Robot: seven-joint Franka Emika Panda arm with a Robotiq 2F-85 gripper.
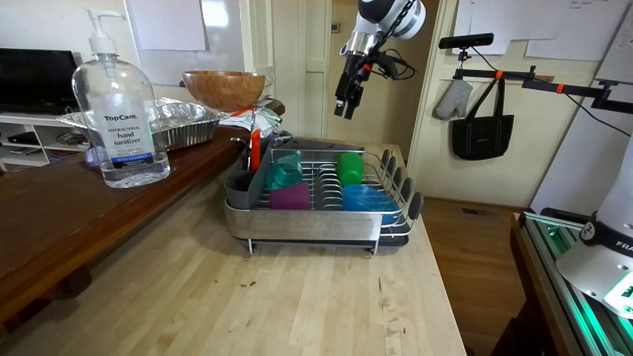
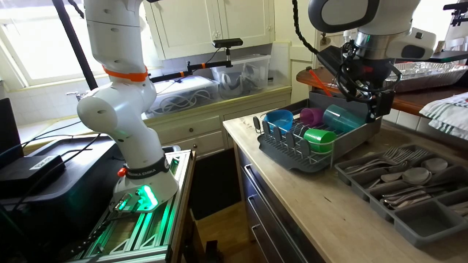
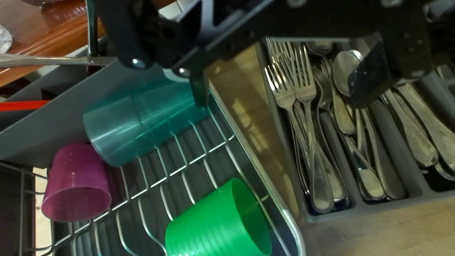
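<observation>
My gripper [image 1: 346, 110] hangs in the air above the far side of the dish rack [image 1: 305, 225], pointing down. In the wrist view its fingers stand wide apart, nothing between them. The green cup [image 3: 217, 224] lies on its side on the rack. Close to the rack's grey holder rest the clear teal cups [image 3: 145, 117], seemingly one inside another, and the purple cup [image 3: 76, 183]. A blue bowl [image 2: 279, 119] sits at the rack's other end. Forks [image 3: 305, 81] and spoons lie in the cutlery tray [image 3: 324, 217] beside the rack.
A raised wooden counter [image 1: 89, 207] borders the table, bearing a hand sanitizer bottle [image 1: 121, 127], a foil pan [image 1: 187, 127] and a wooden bowl [image 1: 222, 90]. A red-handled utensil [image 1: 255, 150] sticks up from the holder. The table's near part [image 1: 320, 302] is clear.
</observation>
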